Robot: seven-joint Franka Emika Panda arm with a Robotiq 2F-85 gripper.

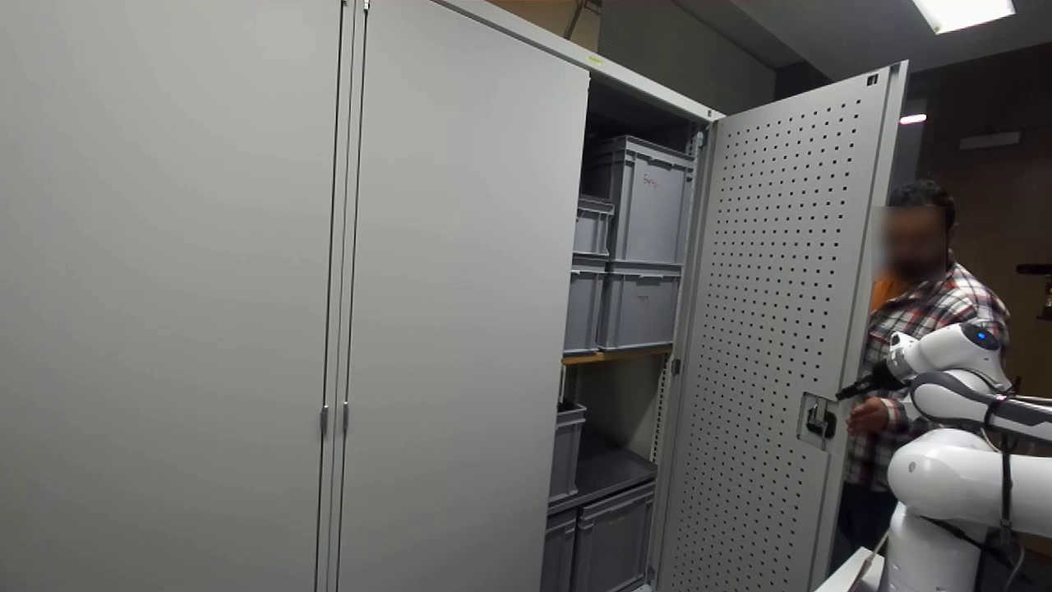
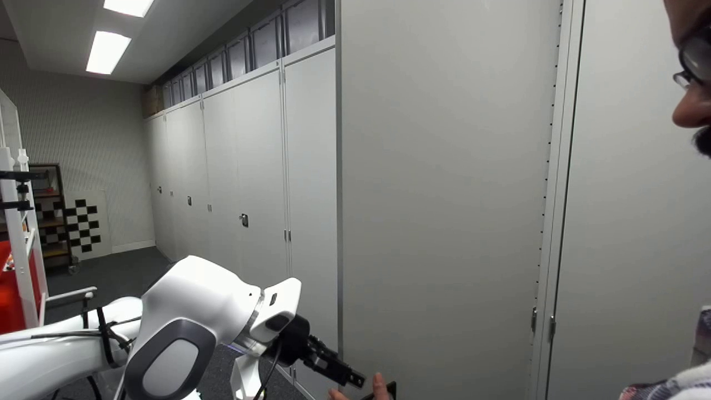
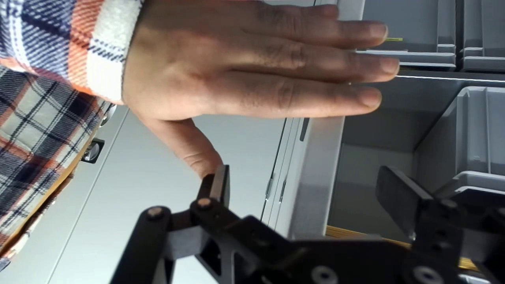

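Observation:
The perforated cabinet door (image 1: pixel 774 296) stands swung outward, with its latch (image 1: pixel 816 418) near the free edge. My gripper (image 1: pixel 842 396) is at that edge, slightly above the latch. In the wrist view my gripper is open, its fingers wide apart. Between them a pale metal edge (image 3: pixel 315 189) shows, with nothing visibly clamped. A person's hand (image 3: pixel 255 66) spreads across the upper part of that view, its thumb close to my left finger (image 3: pixel 221 184). In exterior view 2 the gripper tip (image 2: pixel 356 380) overlaps the door's lower left, near the hand; contact cannot be told.
Grey bins (image 1: pixel 646 202) fill the open cabinet's shelves. The closed door (image 1: pixel 468 296) stands to its left. A person in a plaid shirt (image 1: pixel 962 296) stands right behind the open door, close to my arm.

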